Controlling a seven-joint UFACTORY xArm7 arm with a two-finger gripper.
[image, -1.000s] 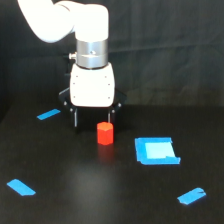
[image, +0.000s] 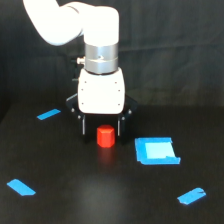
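Observation:
A small red block (image: 106, 137) stands on the black table (image: 100, 195). My white robot gripper (image: 101, 126) is lowered over it, one dark finger on each side of the block. The fingers stand apart; whether they touch the block I cannot tell.
To the right lies a white square bordered with blue tape (image: 156, 150). Short blue tape strips lie at the left (image: 48, 114), front left (image: 21, 187) and front right (image: 192, 195). The front middle of the table is clear.
My gripper has moved down and slightly right, so its fingers now stand on either side of the red block.

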